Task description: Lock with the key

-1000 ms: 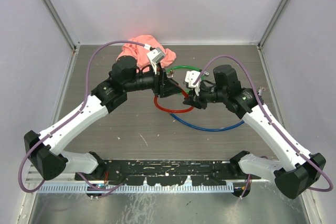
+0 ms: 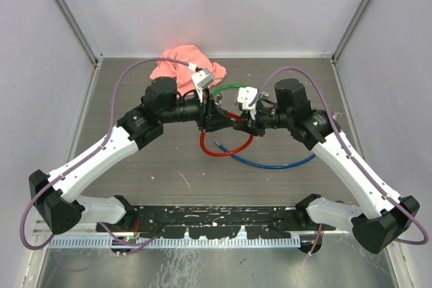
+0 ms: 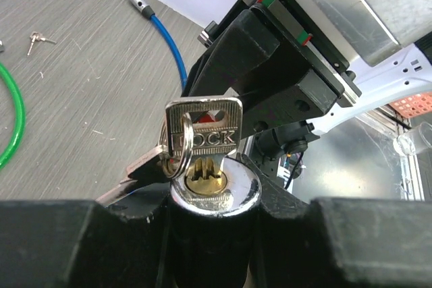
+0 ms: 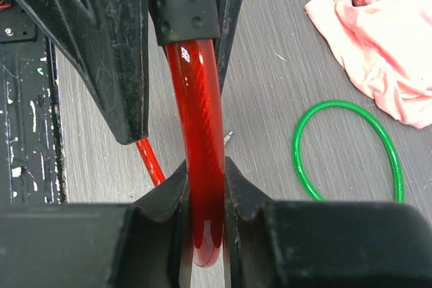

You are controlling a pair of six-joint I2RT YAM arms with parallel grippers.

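Note:
In the left wrist view, the lock's chrome end (image 3: 233, 190) with its brass core (image 3: 204, 177) faces the camera. A silver key (image 3: 202, 126) stands directly above the core; how deep it sits is unclear. A second key (image 3: 135, 170) hangs from a ring. My left gripper (image 2: 219, 123) has its fingers around the black lock sleeve (image 4: 185, 5), but whether they press on it cannot be told. The red cable (image 4: 196, 99) runs down from that sleeve. Its lower part is held by my right gripper, which is shut on it.
A green cable (image 4: 304, 123) and a blue cable (image 2: 270, 166) lie on the grey floor, as do loose keys (image 3: 39, 38). At the back is a pink cloth (image 2: 189, 62). My two grippers are close together; the front left floor is clear.
My left gripper has shifted slightly downward in the top view. The right gripper has come slightly closer to it and higher, and the hanging red loop has swung a little right and down.

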